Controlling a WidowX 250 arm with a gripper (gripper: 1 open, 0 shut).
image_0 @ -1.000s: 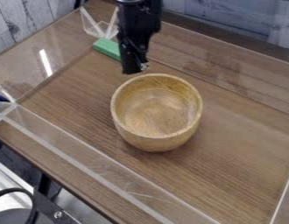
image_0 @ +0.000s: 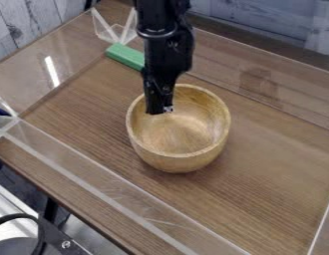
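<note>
A round wooden bowl (image_0: 180, 139) sits in the middle of the wooden table. My black gripper (image_0: 160, 108) hangs at the bowl's back-left rim, its fingertips low over or just inside it. It looks shut, with nothing visible between its fingers, though its tips are small and dark. A green block (image_0: 124, 56) lies behind the bowl to the left, partly hidden by the arm.
The wooden table (image_0: 247, 199) is clear to the right and front of the bowl. Clear plastic edging runs along the left and front. A black cable (image_0: 41, 234) is at the bottom left corner.
My gripper has moved down and toward the front, from behind the bowl to its back-left rim. The bowl and green block have stayed in place.
</note>
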